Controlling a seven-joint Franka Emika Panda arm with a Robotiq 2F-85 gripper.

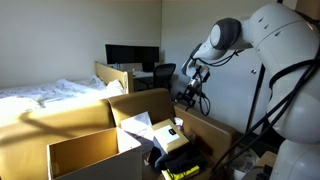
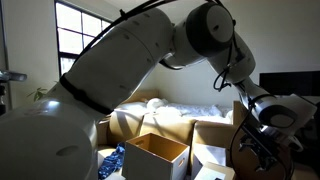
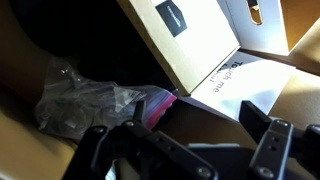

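My gripper (image 1: 190, 100) hangs in the air at the right, above the brown sofa's right part, pointing down. In the wrist view, the gripper stands open, its two dark fingers wide apart and nothing between them. Beneath it lie a pale box (image 3: 196, 45) with a dark label, a white sheet (image 3: 240, 90) with printed words, and a crumpled clear plastic bag (image 3: 95, 105). The same pale box (image 1: 170, 138) shows in exterior view 1. In exterior view 2 the gripper (image 2: 265, 155) appears dark against the sofa; its fingertips are hard to make out.
A large open white-sided box (image 1: 95, 158) stands at front left. Dark cloth (image 1: 180, 160) and a yellow item (image 1: 186, 173) lie near the pale box. The sofa back (image 1: 145, 104) runs behind, with a bed (image 1: 50, 95) and monitors (image 1: 132, 54) beyond.
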